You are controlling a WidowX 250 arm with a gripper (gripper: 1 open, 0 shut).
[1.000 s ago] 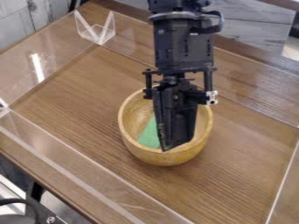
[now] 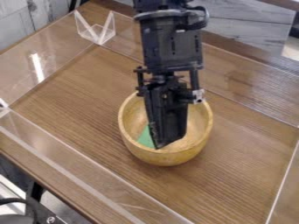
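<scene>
My black gripper (image 2: 163,131) points down over a yellow-tan bowl (image 2: 181,153) in the middle of the wooden table, its tips inside or just above the bowl and hiding much of it. It looks shut; whether anything thin is between the fingers is hidden. A green object (image 2: 145,137) lies in the bowl, partly behind the gripper.
The wooden table (image 2: 65,105) is mostly clear left and right of the bowl. A clear plastic piece (image 2: 96,26) stands at the back left. A marbled surface lies beyond the back edge, and cables lie at the front left.
The gripper and arm have shifted slightly to the left over the bowl. The bowl looks unmoved.
</scene>
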